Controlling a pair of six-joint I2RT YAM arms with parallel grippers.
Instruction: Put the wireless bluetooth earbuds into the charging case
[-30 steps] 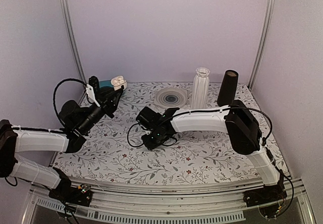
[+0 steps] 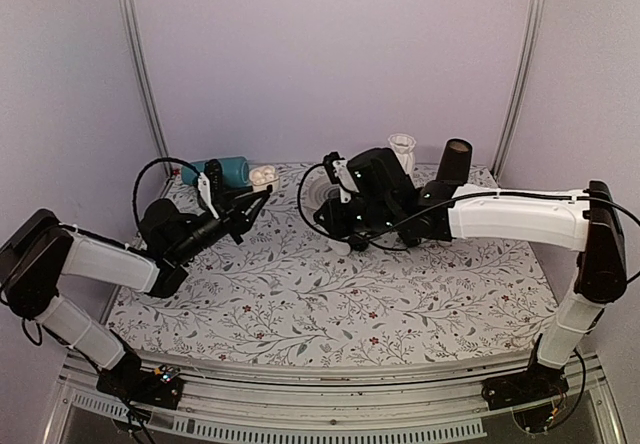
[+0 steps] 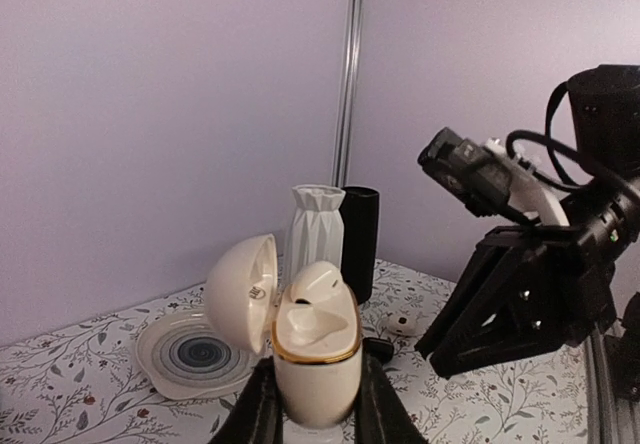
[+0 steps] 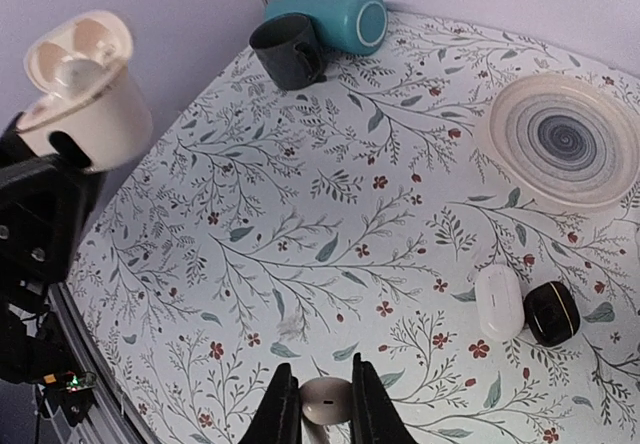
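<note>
The white charging case, its lid swung up, is held upright in the air with my left gripper shut on it. A gold line rings its rim, and a white rounded shape shows inside; how many earbuds sit there I cannot tell. In the right wrist view a white earbud is pinched by my right gripper, its stem pointing down out of the frame. From above, the right gripper is right of the case, apart from it, and its earbud is hidden.
A ringed plate, white oval object and small black object lie on the floral table. White vase and black cylinder stand at the back right. Teal cylinder and dark mug are back left. The front middle is free.
My right arm has moved right and toward the back, with its gripper raised and turned. The left gripper has shifted right and slightly down with the case still held.
</note>
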